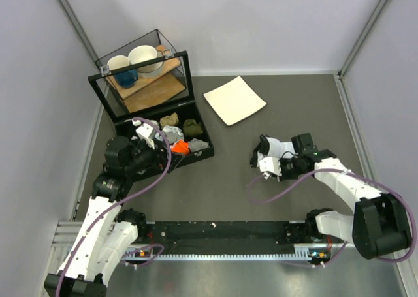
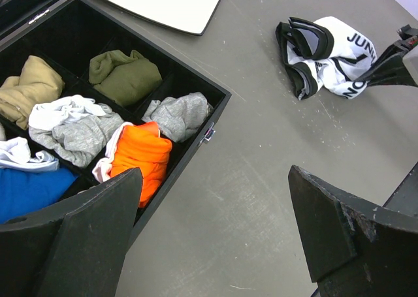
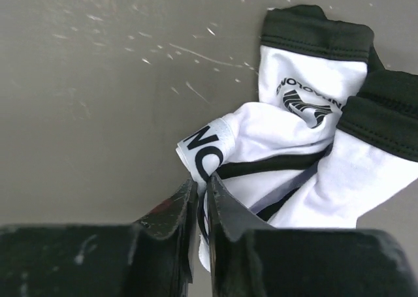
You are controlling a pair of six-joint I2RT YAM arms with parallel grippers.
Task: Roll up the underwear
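The white underwear [image 1: 274, 147] with black bands and lettering lies loosely folded on the grey table at the right. My right gripper is down at its edge, fingertips nearly together on a lettered white fold, pinching it; this also shows at the right of the left wrist view. My left gripper is open above the front right corner of the black divided box [image 2: 196, 88], with nothing between its fingers. The box holds several rolled or folded garments.
A cream board [image 1: 234, 101] lies at the back middle. The box's clear lid [image 1: 117, 68] stands open at the back left, with mugs showing through it. The middle of the table is clear.
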